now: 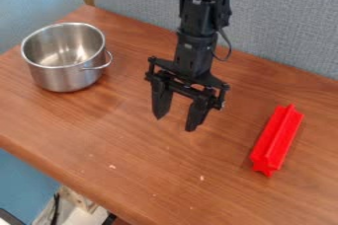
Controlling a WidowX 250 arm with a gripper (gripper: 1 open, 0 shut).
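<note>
My black gripper hangs over the middle of the wooden table, its two fingers spread wide apart and open, with nothing between them. A steel pot with a wire handle stands at the left, apart from the gripper. A long red object lies on the table to the right of the gripper, angled from back to front and not touched by it.
The wooden table is bare in front and behind the red object. Grey padded panels line the back, and a pale blue surface lies beyond the table's left edge, with some cables at the bottom left.
</note>
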